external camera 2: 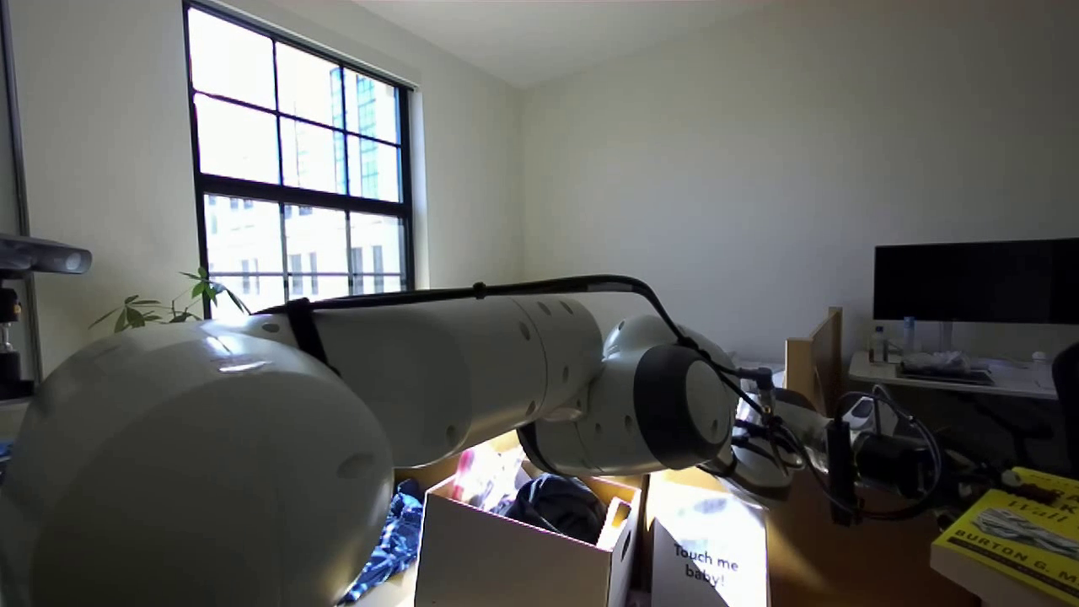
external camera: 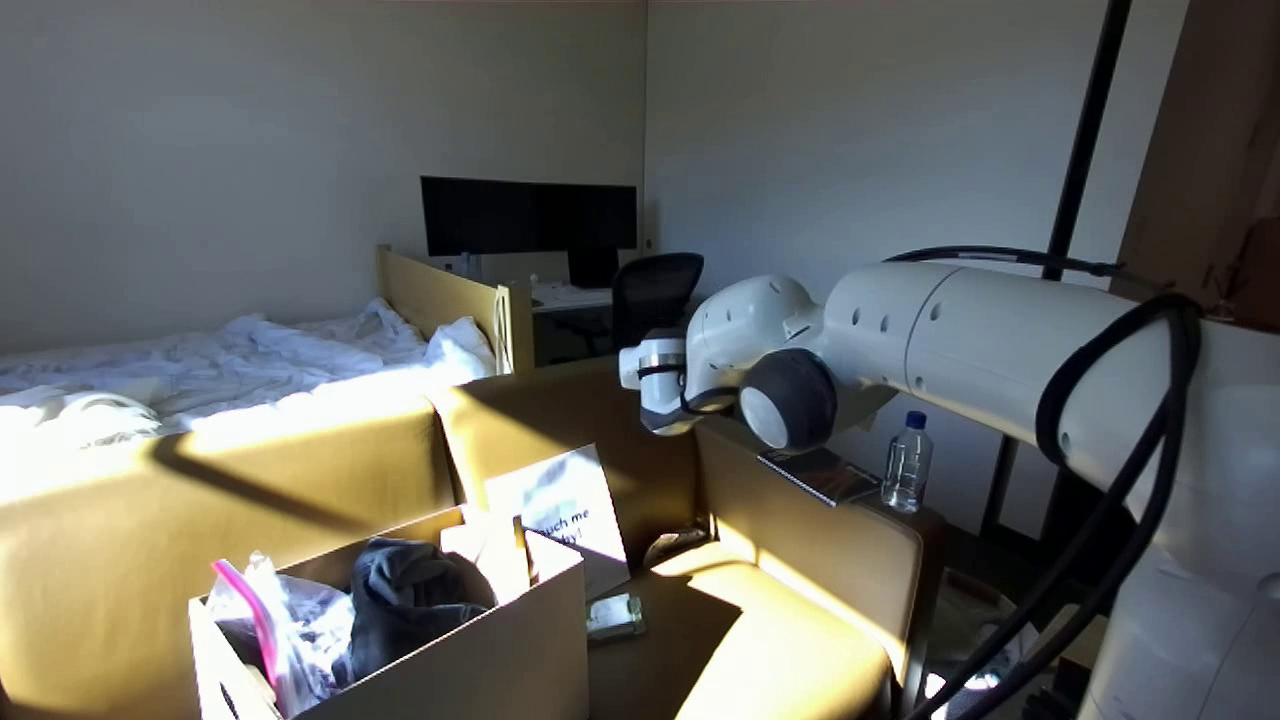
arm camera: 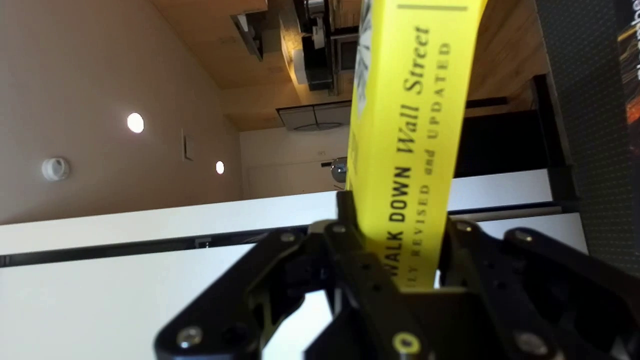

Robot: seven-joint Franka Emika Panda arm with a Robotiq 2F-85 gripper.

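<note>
A thick yellow book (arm camera: 414, 138) is clamped between the black fingers of my gripper, its spine lettering running up and away from them in the wrist view. In exterior view 2 the yellow book (external camera 2: 1022, 536) shows at the right edge, tilted and partly cut off, with the gripper (external camera 2: 961, 480) at its upper left side. Exterior view 1 shows only the arm's wrist (external camera: 660, 382), over the sofa's corner; the fingers and the book are hidden behind the arm there.
On the sofa's armrest lie a dark notebook (external camera: 822, 474) and an upright water bottle (external camera: 907, 462). A box (external camera: 468, 654) with dark cloth and a plastic bag stands at front left. Behind it leans a white sign (external camera: 564, 516). The sofa seat (external camera: 780, 636) is mostly clear.
</note>
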